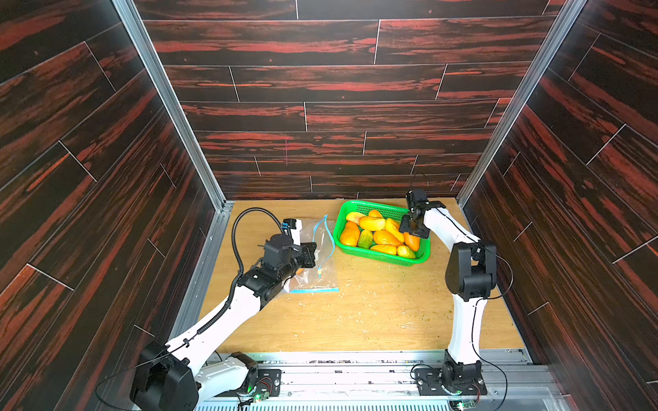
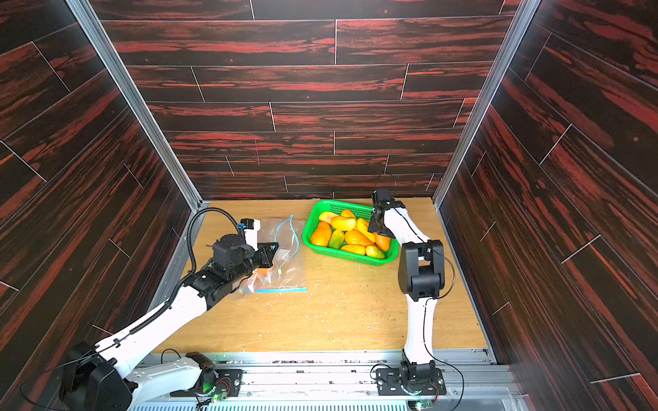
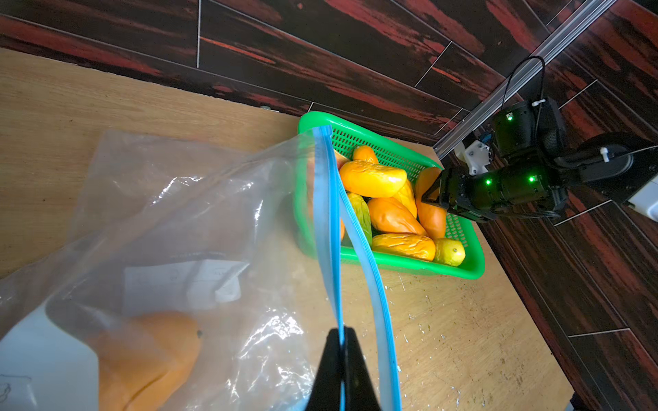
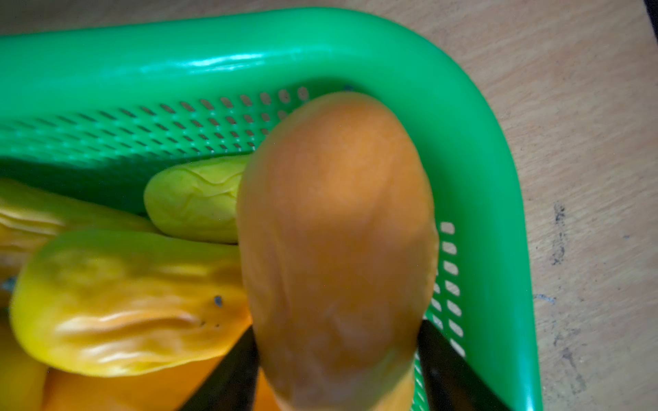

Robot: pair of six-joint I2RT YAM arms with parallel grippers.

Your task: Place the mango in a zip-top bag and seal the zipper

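My left gripper is shut on the blue zip edge of the clear bag (image 3: pixel 205 226), whose two blue strips part above the fingers. An orange mango (image 3: pixel 147 356) and a white paper show through the plastic. At the basket's right end, my right gripper has its fingers (image 4: pixel 236 366) on both sides of a large orange mango (image 4: pixel 339 219). Their tips meet the fruit's outline in the right wrist view; whether they grip it, I cannot tell. That mango still lies in the green basket (image 1: pixel 342 252).
Several yellow, green and orange mangoes (image 3: pixel 373 178) crowd the basket beside the right gripper. The basket's right wall (image 4: pixel 503 239) runs close to the right finger. The front of the wooden table (image 1: pixel 384 308) is clear.
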